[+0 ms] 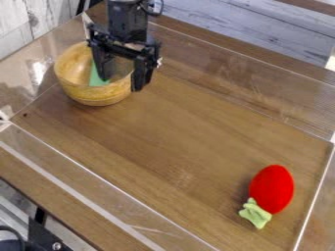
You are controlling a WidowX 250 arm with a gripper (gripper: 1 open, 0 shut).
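Observation:
My gripper (pixel 123 61) is at the upper left, open, its black fingers over a yellow wooden bowl (pixel 86 93). Inside the bowl a green block (pixel 97 69) is partly hidden behind the gripper. At the lower right lies a red oval object (pixel 271 188), with a pale green piece (pixel 256 214) at its lower end.
The wooden table (pixel 183 147) is clear across its middle. A pale wall or panel runs along the back, and the table's left edge lies just beyond the bowl.

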